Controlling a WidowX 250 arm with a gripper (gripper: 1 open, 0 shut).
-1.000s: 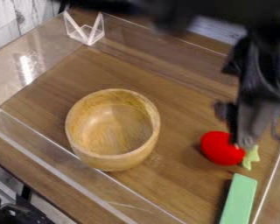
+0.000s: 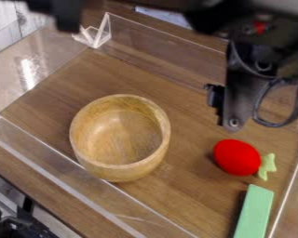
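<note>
My gripper [image 2: 251, 102] hangs at the upper right, dark and open, above a red object [image 2: 237, 158] with a small green leafy top, which looks like a toy vegetable lying on the wooden table. A wooden bowl [image 2: 119, 137] sits left of centre. A flat pale green block [image 2: 253, 216] lies at the lower right.
Clear low walls [image 2: 77, 200] edge the wooden surface. A clear angular piece [image 2: 96, 33] stands at the back left corner. The middle and back left of the table are otherwise free.
My gripper has risen away from the red object and is more sharply seen now. The bowl, red object and green block stay in place.
</note>
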